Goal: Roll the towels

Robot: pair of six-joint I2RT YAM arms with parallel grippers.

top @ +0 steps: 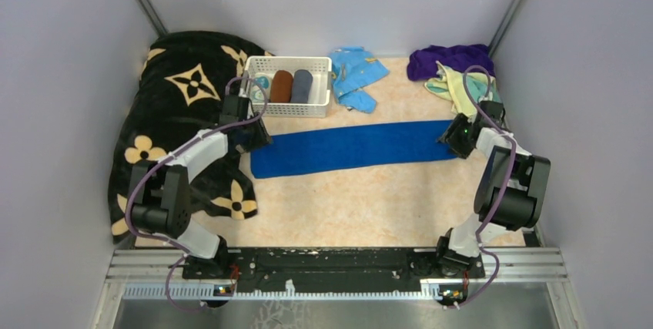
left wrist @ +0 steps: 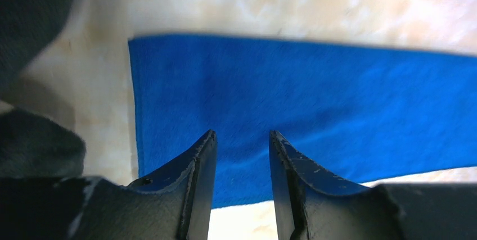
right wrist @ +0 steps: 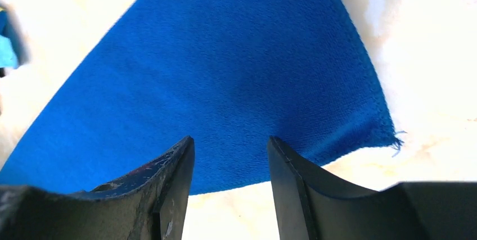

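A long blue towel lies flat in a strip across the table. My left gripper is over its left end; seen from the left wrist, the gripper is part open above the towel, with nothing between its fingers. Over the right end hovers my right gripper, hiding part of that edge from above. In the right wrist view this gripper stands open and empty above the towel, whose lower right corner has loose threads.
A white basket behind the towel holds a brown roll, a grey roll and another item. Crumpled light-blue, purple and yellow-green cloths lie at the back. A black flowered blanket covers the left side. Front table is clear.
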